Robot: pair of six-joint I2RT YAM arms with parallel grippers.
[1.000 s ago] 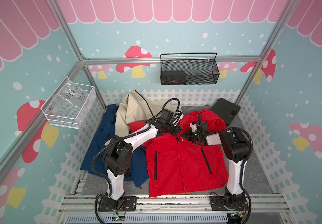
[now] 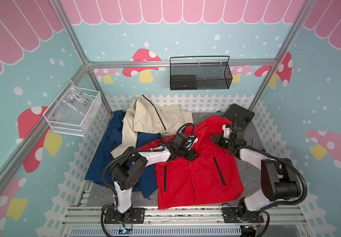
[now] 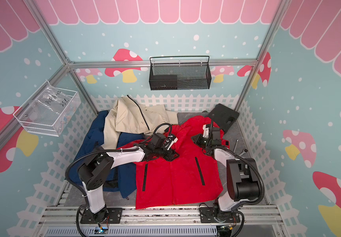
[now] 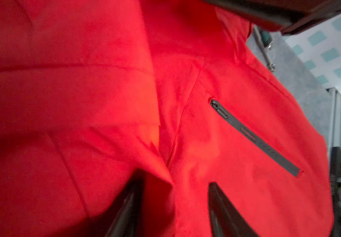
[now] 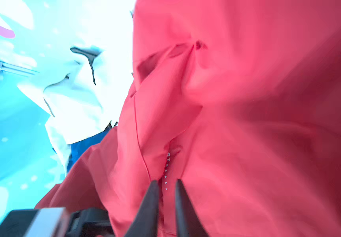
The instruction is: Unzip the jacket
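Observation:
The red jacket (image 2: 208, 169) lies spread on the table, its hem toward the front. A centre seam runs up from the hem, and a dark zipped pocket (image 4: 257, 138) shows in the left wrist view. My left gripper (image 2: 194, 156) is over the middle of the chest; its fingers stand apart, one beside a raised fold (image 4: 154, 173). My right gripper (image 2: 214, 139) is over the jacket's upper right, its fingers parted by a narrow gap. A strip with small white marks (image 5: 165, 177) appears beyond that gap. No zipper pull shows on the centre seam.
A beige jacket (image 2: 146, 116) and a dark blue one (image 2: 103, 154) lie at the left, partly beneath the red jacket's sleeve. A black flat case (image 2: 241, 117) sits at the back right. A black wire basket (image 2: 214, 77) hangs on the back wall.
My left gripper has come toward the front, down the chest.

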